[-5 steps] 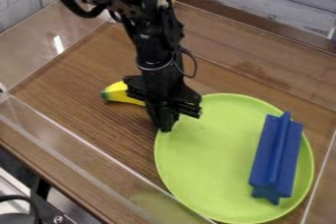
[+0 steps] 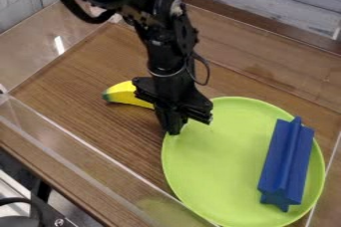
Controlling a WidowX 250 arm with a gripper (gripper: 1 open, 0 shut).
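My black gripper (image 2: pixel 173 121) points down over the left rim of a green plate (image 2: pixel 226 181); it looks shut, and nothing shows between its fingers, though their tips are dark and hard to see. A yellow toy banana (image 2: pixel 126 95) lies on the wooden surface just behind and left of the gripper, partly hidden by it. A blue block (image 2: pixel 285 161) with a ridged shape lies on the right part of the plate.
The wooden tray (image 2: pixel 80 82) has clear low walls along the left and front. Free wood shows at the left and behind the plate at the upper right. A white plank wall stands at the back.
The plate and blue block have shifted slightly to the right since a second ago, and my gripper has moved very slightly with them. In the last second little has changed.
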